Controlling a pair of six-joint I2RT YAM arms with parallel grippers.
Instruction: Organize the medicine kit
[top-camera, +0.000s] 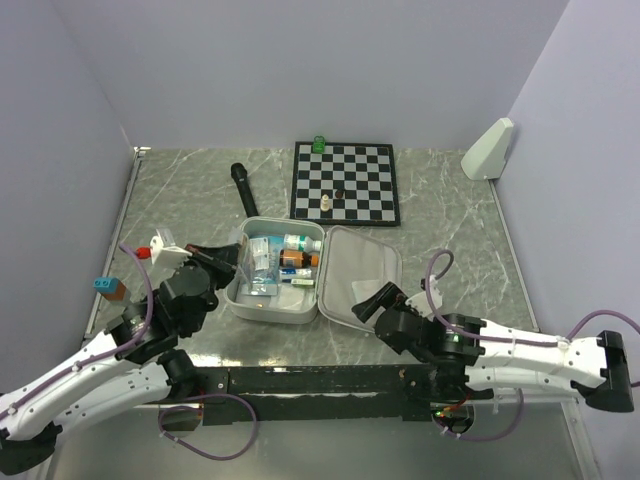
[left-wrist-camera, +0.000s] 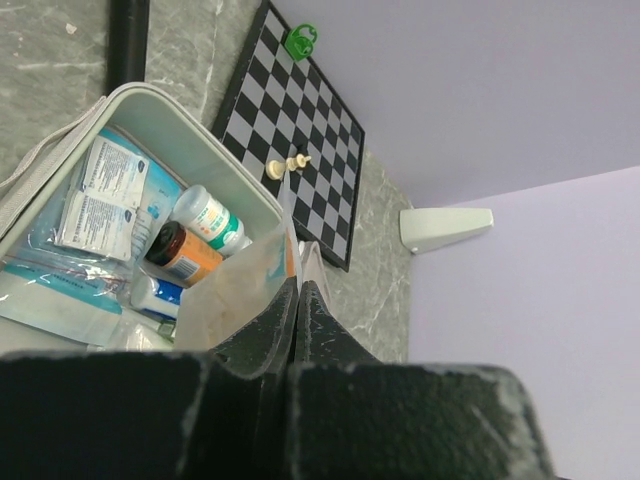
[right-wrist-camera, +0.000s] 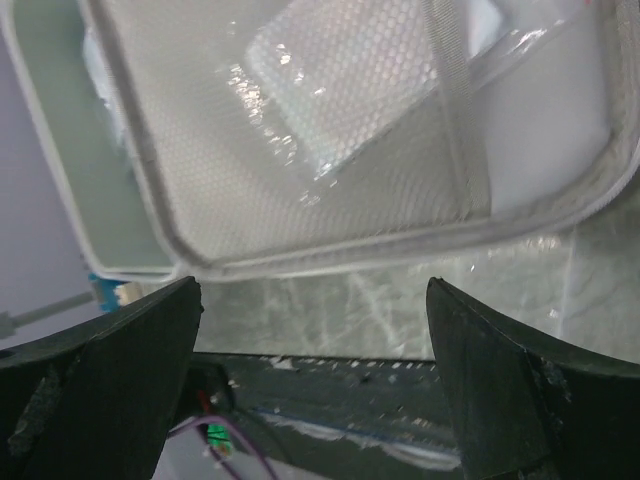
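The open kit box (top-camera: 272, 312) holds a blue-white packet (left-wrist-camera: 100, 190), a white bottle with green label (left-wrist-camera: 205, 215), an orange bottle (left-wrist-camera: 185, 255) and tubes. My left gripper (top-camera: 229, 254) is above the box's left part, shut on a thin translucent plastic bag (left-wrist-camera: 237, 285). My right gripper (top-camera: 376, 298) stands open over the near edge of the box's lid (top-camera: 362, 245), whose mesh pocket (right-wrist-camera: 190, 200) holds a clear packet with a white pad (right-wrist-camera: 320, 100).
A chessboard (top-camera: 345, 178) with pieces lies behind the box, a black microphone (top-camera: 242, 188) to its left. A white device (top-camera: 486, 152) stands back right. Marble surface is free at right.
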